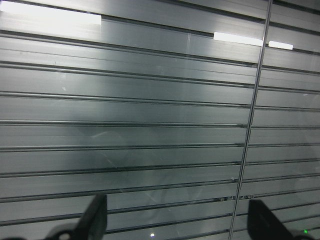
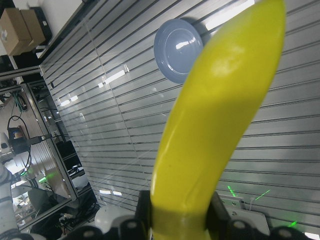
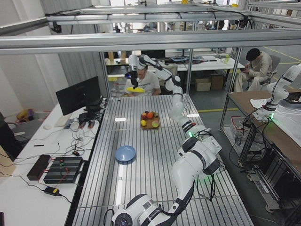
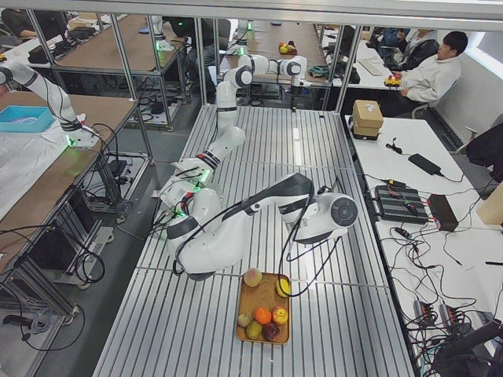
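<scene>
A yellow banana (image 2: pixel 215 120) fills much of the right wrist view, with my right gripper shut on its near end; in the camera left view it is raised high above the far part of the table. A blue plate (image 3: pixel 125 153) lies on the slatted table (image 3: pixel 108 183). A wooden tray (image 4: pixel 259 296) holds several fruits, among them an orange (image 4: pixel 262 316) and a lemon (image 3: pixel 143 123). The left wrist view shows bare slats below my left gripper, which stands open with nothing between its blurred fingertips.
A side desk (image 3: pixel 33 202) with a monitor (image 3: pixel 78 96), power units and cables runs along the table. Another bench (image 4: pixel 23 188) with robot arms stands on the other side. A person sits behind the far end. The table's middle around the plate is clear.
</scene>
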